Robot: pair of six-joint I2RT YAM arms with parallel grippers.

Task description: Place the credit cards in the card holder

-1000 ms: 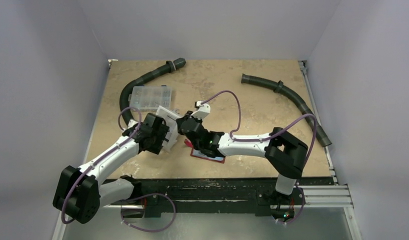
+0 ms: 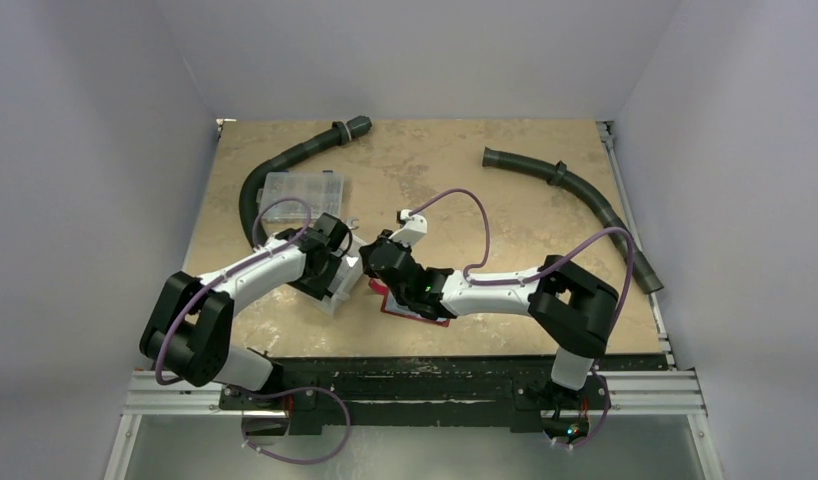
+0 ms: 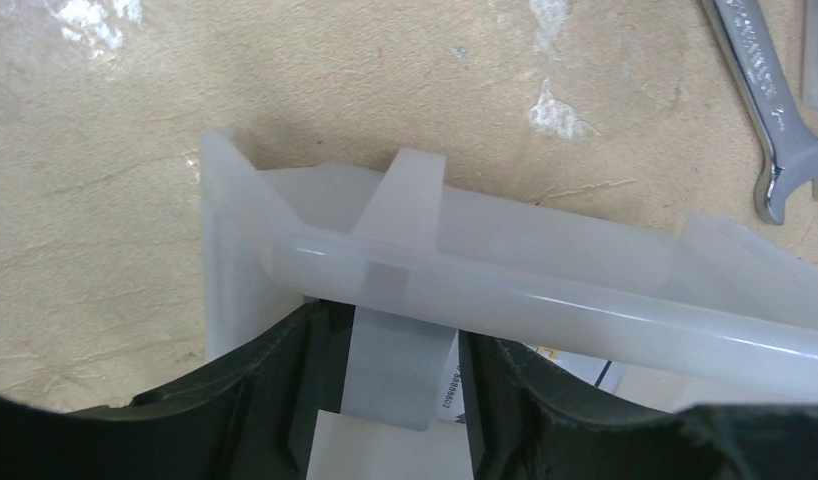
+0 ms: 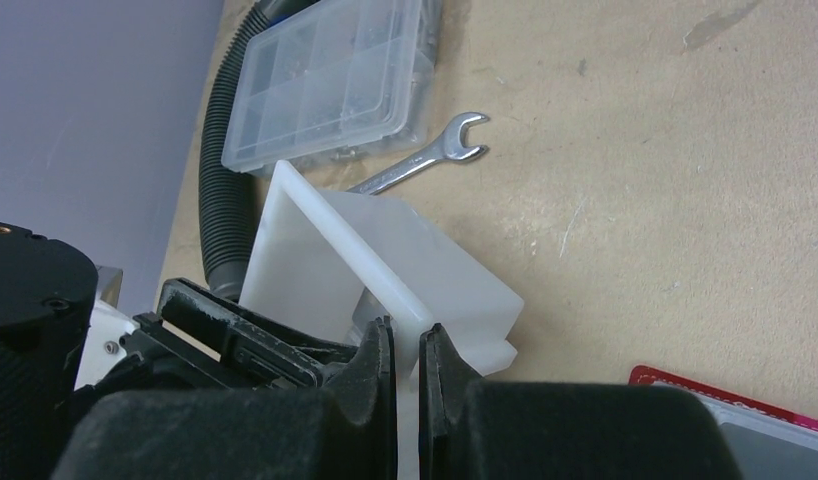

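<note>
The white plastic holder (image 4: pixel 305 260) is propped up at a tilt left of the table's middle. My right gripper is shut on its rim. On the holder's other side, my left gripper has its fingers apart, one on each side of a pale tab (image 3: pixel 395 395); contact with the tab cannot be made out. Behind the left gripper's right finger (image 3: pixel 485 400), part of a printed card (image 3: pixel 450 395) shows inside the holder. More of a printed surface (image 3: pixel 580 367) appears below the rim; the rest is hidden.
Behind the holder lie a wrench (image 4: pixel 425 160) and a clear compartment box (image 4: pixel 325 75). A flat red-edged item (image 4: pixel 735 400) lies to the right, partly under the right arm in the top view. Dark hoses (image 2: pixel 285 160) curve along the sides. The back middle is free.
My left arm has moved right and slightly up in the top view, further over the holder. The holder's visible outline has shifted a little. The right arm has barely moved.
</note>
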